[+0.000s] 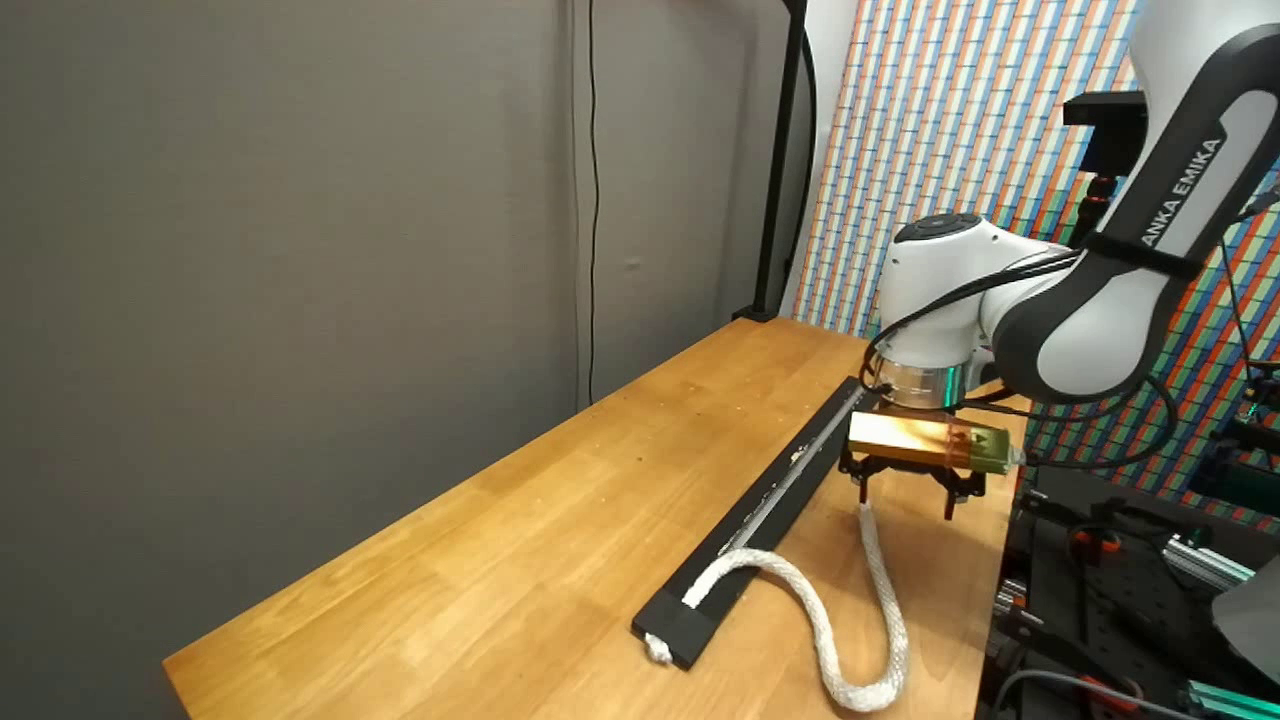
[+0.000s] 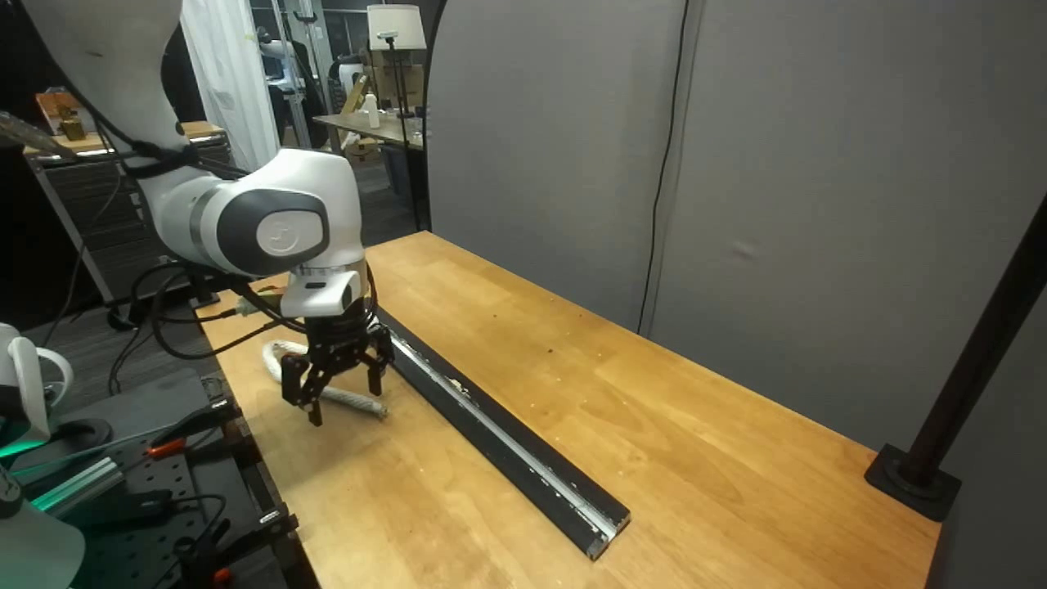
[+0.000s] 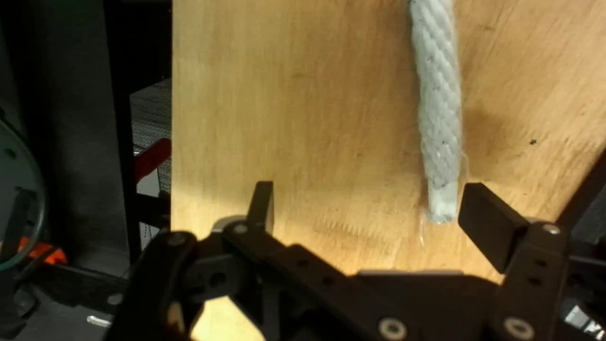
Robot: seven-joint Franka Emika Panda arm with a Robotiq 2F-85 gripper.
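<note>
A white braided rope [image 1: 828, 636] curves over the table. One end passes through the near end of a long black channel [image 1: 732, 528] with a light groove. Its free end [image 3: 441, 204] appears in the wrist view between the spread fingers, nearer the right finger [image 3: 489, 227], with bare space to the left finger [image 3: 261, 204]. My gripper is open above the right side of the table, beside the channel. In exterior view 2 the rope's end [image 2: 368, 402] shows close by the gripper [image 2: 345, 404]; whether it touches a finger, I cannot tell.
The wooden table [image 1: 504, 540] is clear left of the channel. A black pole [image 1: 768, 240] stands at its far corner, with a grey wall behind. Equipment [image 1: 1104, 600] and cables crowd the floor area past the table's right edge.
</note>
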